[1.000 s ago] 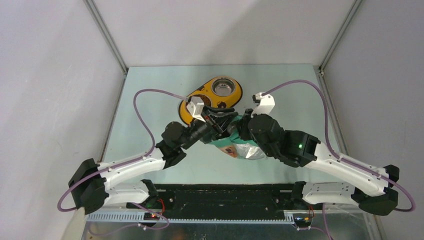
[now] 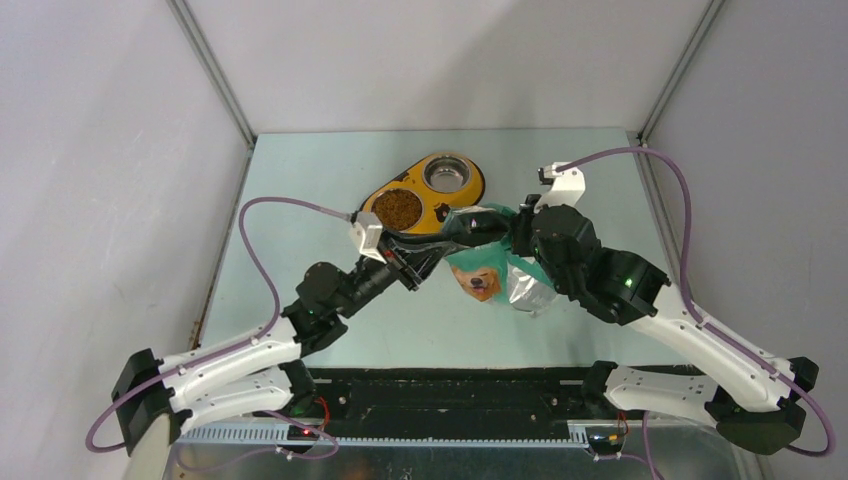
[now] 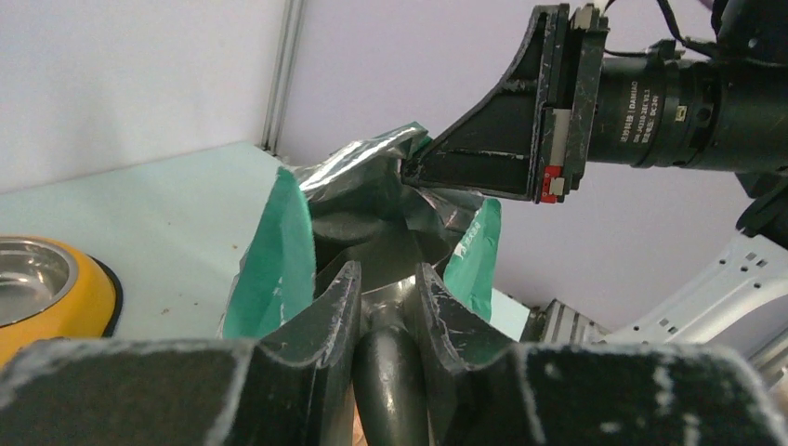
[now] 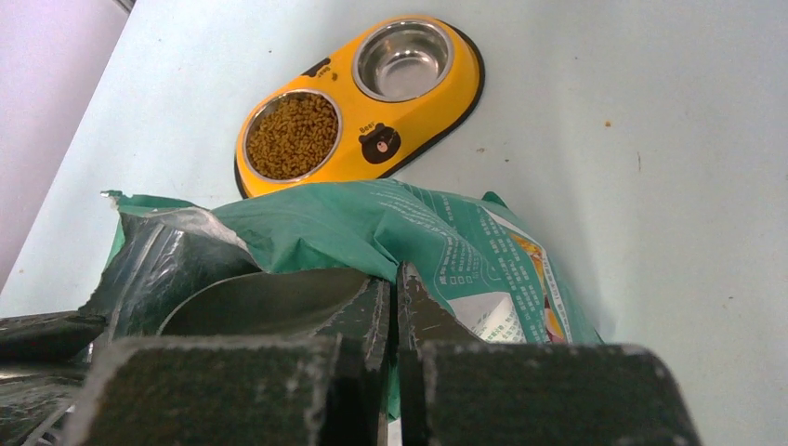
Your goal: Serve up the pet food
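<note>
The teal food bag, printed with a dog, hangs with its top open toward my left gripper. That gripper is shut on a dark scoop, which reaches into the bag mouth. My right gripper is shut on the bag's teal rim, pinching it up. The yellow double feeder stands behind the bag, kibble in one steel bowl, the other steel bowl empty.
The pale table is clear to the left of the feeder and at the back. White walls and metal rails surround it.
</note>
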